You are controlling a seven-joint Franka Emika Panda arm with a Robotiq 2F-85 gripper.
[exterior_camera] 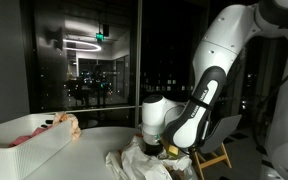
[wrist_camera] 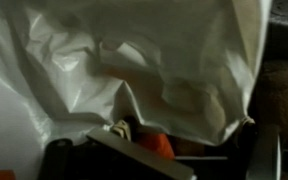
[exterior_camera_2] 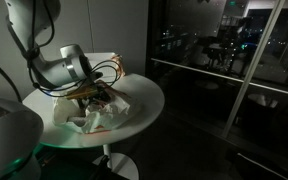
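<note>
A crumpled white plastic bag [exterior_camera: 136, 162] lies spread over the round table's near part. My gripper [exterior_camera: 170, 153] is down at the bag, its fingertips hard to make out in the exterior views. In the wrist view the bag [wrist_camera: 174, 75] fills most of the frame. Below it my open gripper shows one finger [wrist_camera: 139, 154] left and the other [wrist_camera: 265, 154] right. Between these fingers, a small orange-red item [wrist_camera: 156, 144] shows under the bag's edge; I cannot tell what it is. The scene there is dark.
A white bin [exterior_camera: 24, 150] with reddish contents stands left on the table. Bare white tabletop [exterior_camera_2: 144, 98] lies beside the bag. A brown item [wrist_camera: 280, 92] is at the wrist view's right edge. A wooden chair [exterior_camera: 214, 158] stands behind the arm.
</note>
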